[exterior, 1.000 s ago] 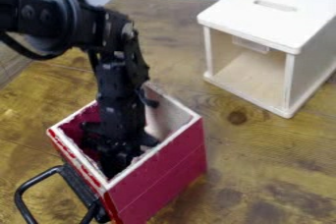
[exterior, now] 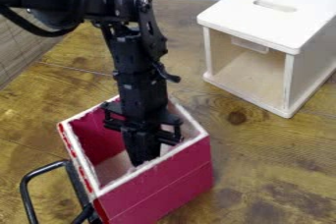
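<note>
The black arm reaches down from the top left into a pink box (exterior: pixel 157 191) with white rims and white inner floor. My gripper (exterior: pixel 141 149) is inside the box, lowered below the upper rim; its fingertips are dark and hard to make out, and no held object shows. A black metal handle-like frame (exterior: pixel 29 198) stands at the box's left side.
A white wooden cabinet (exterior: pixel 269 27) with an open front and a slotted top stands at the back right. The wooden table is clear between it and the pink box and along the right front.
The arm and gripper have shifted toward the right within the box and stand more upright. The pink box sits slightly further right and is turned a little.
</note>
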